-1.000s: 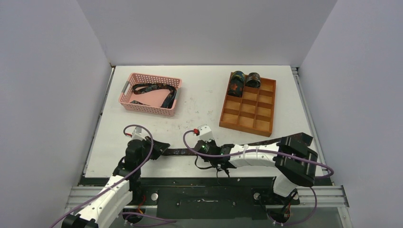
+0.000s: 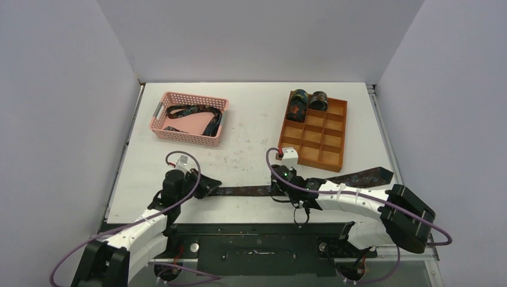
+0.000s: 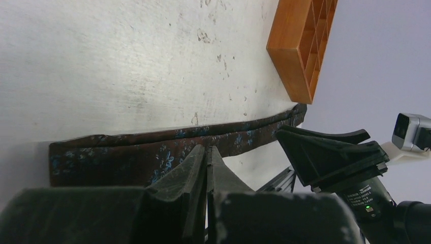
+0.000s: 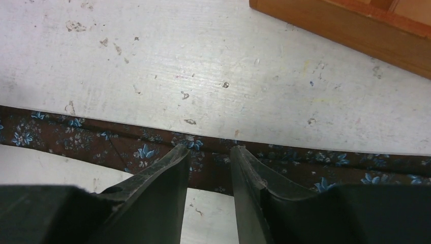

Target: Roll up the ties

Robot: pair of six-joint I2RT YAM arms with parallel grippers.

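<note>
A dark brown tie with blue flowers (image 2: 251, 191) lies stretched flat across the front of the table, its wide end at the right. In the left wrist view the tie (image 3: 117, 162) ends at the lower left, behind my left gripper, whose fingers are closed together with nothing seen between them. Over the middle of the tie (image 4: 147, 147) hangs my right gripper, its fingers parted and pointing down at the cloth; the strip between them lies flat. Part of the tie is hidden under the right arm in the top view.
A pink basket (image 2: 185, 137) with more ties stands at the back left. The wooden compartment box (image 2: 313, 155) at the back right holds several rolled ties (image 2: 318, 100) in its far compartments. Bare table (image 2: 251, 137) lies between them.
My right arm has shifted to the right along the tie, and its fingers have parted. My left gripper has moved slightly right. The tie looks the same.
</note>
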